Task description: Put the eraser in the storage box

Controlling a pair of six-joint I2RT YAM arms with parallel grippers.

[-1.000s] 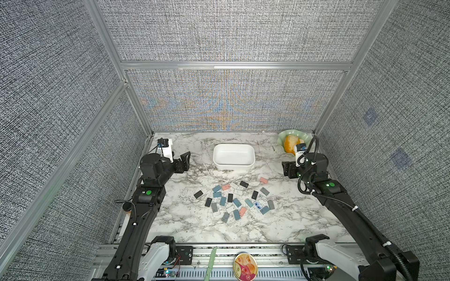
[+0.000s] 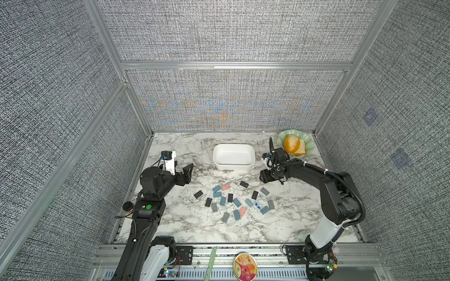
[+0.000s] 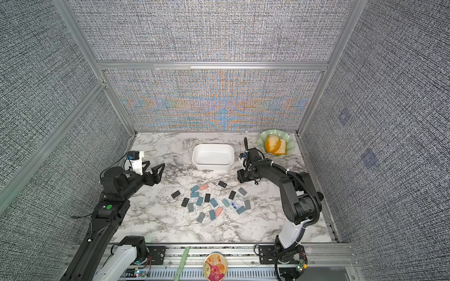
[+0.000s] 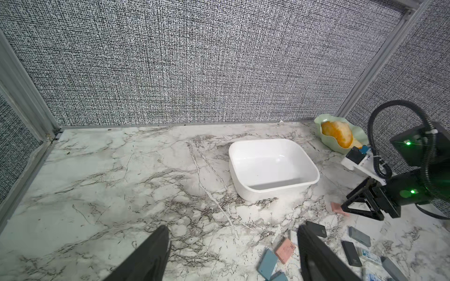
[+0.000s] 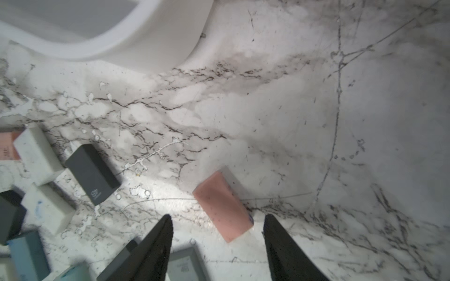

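Observation:
A white box [image 2: 233,157] stands at the back middle. Many small erasers in pink, blue, grey, black and white lie scattered in front of it. My right gripper points down, open, just above a pink eraser [image 5: 222,206] that lies right of the box's front corner, with nothing held. The top views mostly hide that eraser under the gripper. My left gripper [image 2: 186,172] is raised at the left, open and empty, its blurred fingers apart in the left wrist view.
A green bowl [image 3: 289,145] with bread stands at the back right. The table [image 4: 117,187] is clear at the left and back left. A round tin [image 2: 245,266] and a green strip lie outside the front rail.
My right gripper has moved left and down over the pink eraser right of the group. My left arm has shifted slightly toward the front.

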